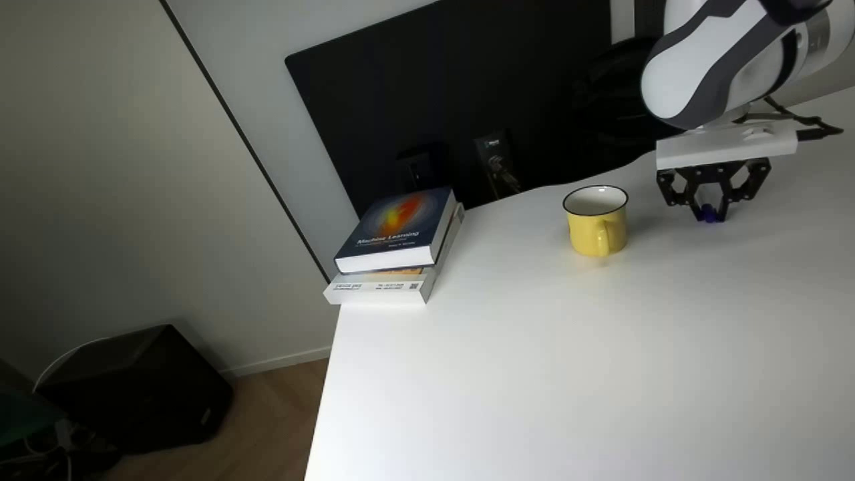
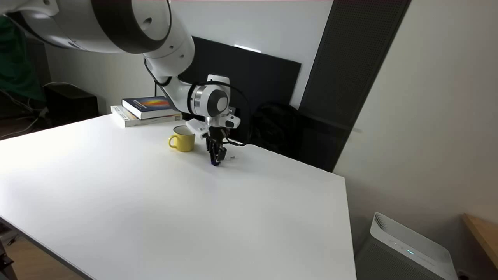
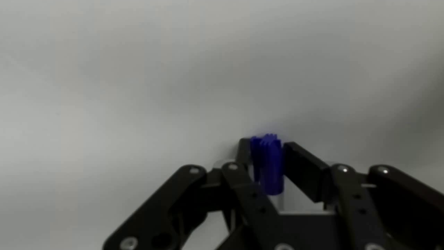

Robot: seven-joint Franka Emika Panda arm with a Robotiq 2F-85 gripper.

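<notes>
A marker with a blue cap [image 3: 271,171] lies on the white table, the cap between the fingers of my gripper. Both black fingers [image 3: 306,171] sit close against the cap's sides, and the fingers appear shut on it. Exterior view 1 shows the gripper [image 1: 710,215] low at the tabletop, with a bit of blue at its tips. From the other side, the gripper [image 2: 215,161] hides most of the marker; a pale end [image 2: 229,158] pokes out to its right.
A yellow mug [image 1: 597,232] stands a short way from the gripper, left of it in both exterior views. Two stacked books [image 1: 397,232] lie at the table's far edge. A black panel [image 1: 481,96] rises behind. The table's front [image 2: 186,219] is clear.
</notes>
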